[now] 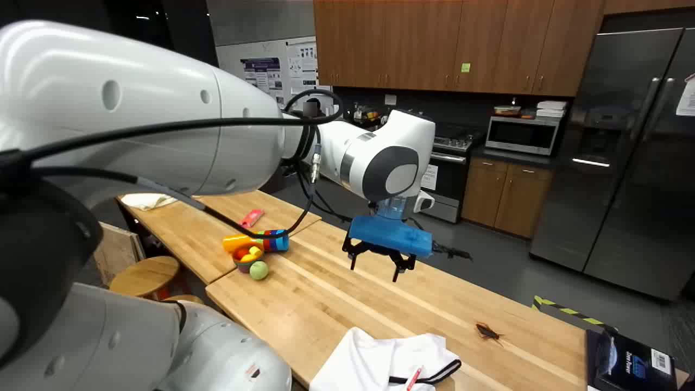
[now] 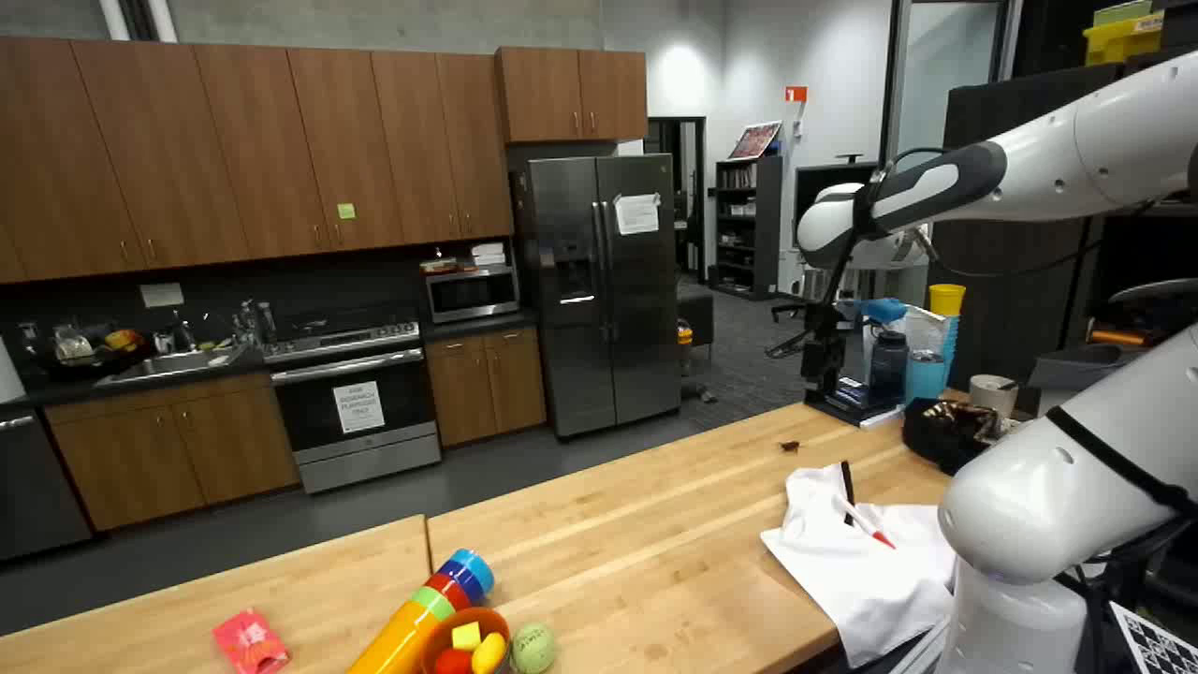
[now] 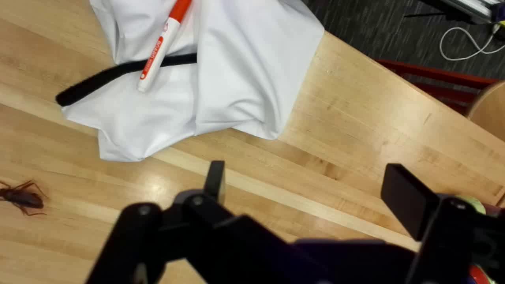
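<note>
Above the wooden table my gripper stands open, its two dark fingers wide apart and only bare wood beneath the gap. In exterior view 1 the gripper [image 1: 374,268] hangs clear of the tabletop. A white cloth with a black band [image 3: 236,71] lies crumpled near the table edge. On the cloth rests a white marker with a red cap [image 3: 158,52]. A brown toy cockroach [image 3: 23,197] sits apart from the cloth on bare wood; exterior view 1 shows the cockroach [image 1: 487,332] to the right of the cloth.
Several stacked coloured cups [image 2: 432,601] lie on their side beside a bowl [image 2: 490,620] of yellow and red pieces. A green ball [image 2: 533,648] and a pink packet [image 2: 249,640] are nearby. A dark box [image 1: 635,361] stands at the table's far end. The table's middle is clear.
</note>
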